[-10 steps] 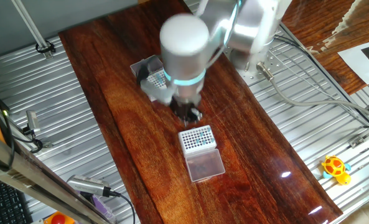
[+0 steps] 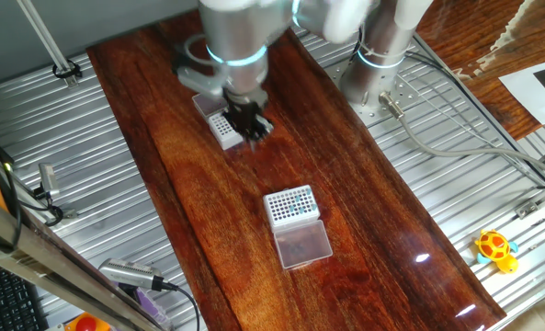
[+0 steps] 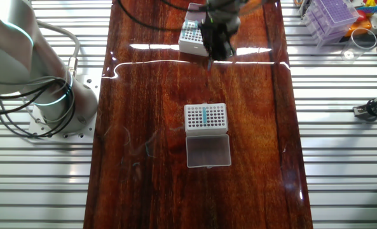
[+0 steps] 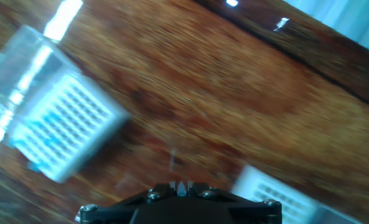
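A white rack box (image 2: 291,206) with rows of holes and several blue tips sits mid-table, its clear lid (image 3: 208,151) folded open. Farther back stands a second white rack box (image 3: 193,39), also with some blue in it; the arm partly covers it in exterior view 1. My gripper (image 2: 251,129) hangs beside and above this back box, blurred. In the wrist view the gripper has its fingers together, a small pale-blue piece between them. A thin blue tip (image 3: 209,65) shows below it in exterior view 2. Two boxes appear blurred in the wrist view.
Bare wood surrounds both boxes on the table (image 2: 373,239). A purple rack (image 3: 331,19) and a clear cup (image 3: 360,43) stand off the table's side. A toy turtle (image 2: 495,248) lies on the metal slats.
My arm has swung away from the middle box toward the back box, moving up and left in exterior view 1. Both boxes have stayed in place.
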